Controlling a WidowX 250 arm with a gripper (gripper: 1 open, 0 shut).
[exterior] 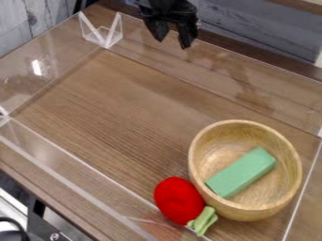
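My gripper [170, 34], dark and open, hangs at the top middle of the camera view, above the back of the wooden table [113, 104], with nothing visible between its fingers. At the lower right is a round light wooden bowl [283, 174] holding a green block [239, 171]. A red object with a pale green top [179, 200] lies against the bowl's lower left, near the front.
The middle and left of the table are mostly clear. A clear bracket-like piece [104, 28] stands at the upper left, near the back edge.
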